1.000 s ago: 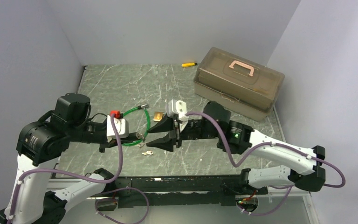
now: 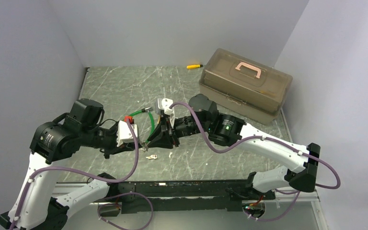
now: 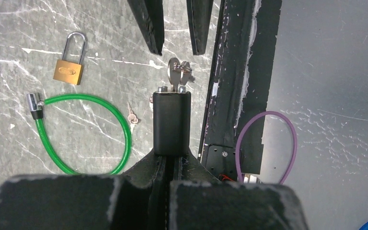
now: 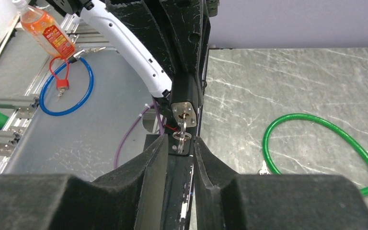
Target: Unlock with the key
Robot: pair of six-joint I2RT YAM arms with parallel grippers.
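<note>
A black block-shaped lock (image 3: 171, 124) with a metal end plate stands out from my left gripper, which is shut on it. From that plate a silver key (image 3: 174, 72) sticks out, with a second key or ring (image 3: 186, 74) hanging at its head. My right gripper faces the key head (image 4: 182, 129) with its fingers parted on either side. In the left wrist view the right fingers (image 3: 200, 26) end just short of the key, not touching it. The top view shows both grippers (image 2: 146, 143) almost meeting, hiding the key.
On the table lie a brass padlock (image 3: 68, 71), a green cable lock (image 3: 88, 97) and loose keys (image 3: 132, 117). A brown toolbox (image 2: 249, 81) stands at the back right, a yellow tool (image 2: 194, 66) beside it. A dark front rail (image 3: 235, 72) edges the table.
My right gripper has moved left, and its fingers have drawn closer together. My left gripper has shifted to the right, with the lock. The padlock is now mostly hidden in the top view.
</note>
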